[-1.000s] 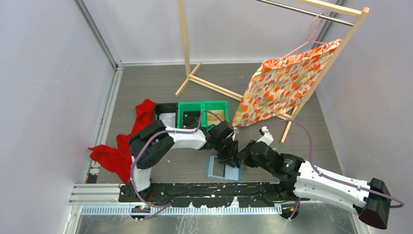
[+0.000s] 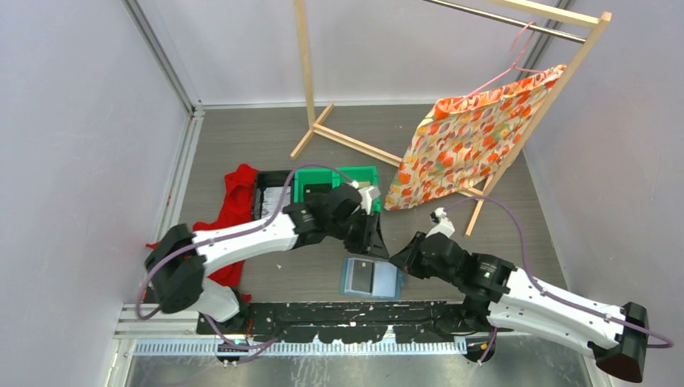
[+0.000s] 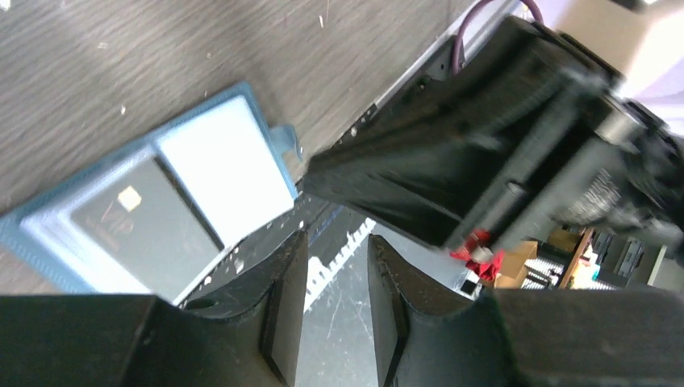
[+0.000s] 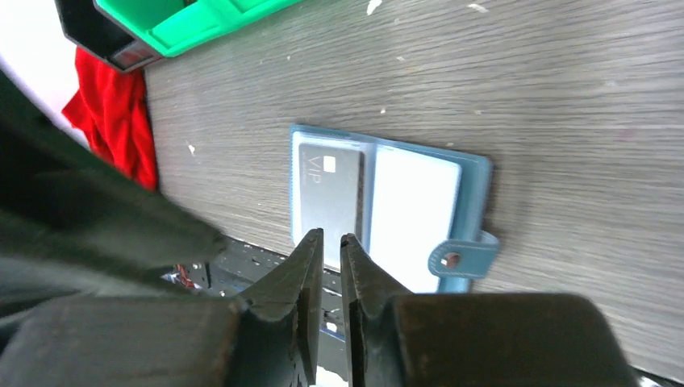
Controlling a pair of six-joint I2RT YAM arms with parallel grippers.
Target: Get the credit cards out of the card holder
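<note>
The blue card holder (image 2: pixel 381 287) lies spread flat on the floor near the front edge. Its left half bears a grey card (image 4: pixel 331 187) marked VIP, while the right half shows a plain white face (image 4: pixel 413 208). A snap strap (image 4: pixel 464 258) sticks out at the right side. My left gripper is open and empty, above the holder's back edge in the top view. Just to its right, my right gripper has a narrow gap between its fingertips and nothing in it. Both stand clear of the holder.
Behind the holder is a green two-part tray (image 2: pixel 331 171), with a black box (image 2: pixel 260 193) beside it. Red cloth (image 2: pixel 236 199) lies at the left. A wooden rack with an orange patterned cloth (image 2: pixel 476 133) stands back right. The two grippers are very close together.
My left arm has pulled up and back to the left, uncovering more of the holder. The right gripper has shifted only slightly. The holder stays where it was.
</note>
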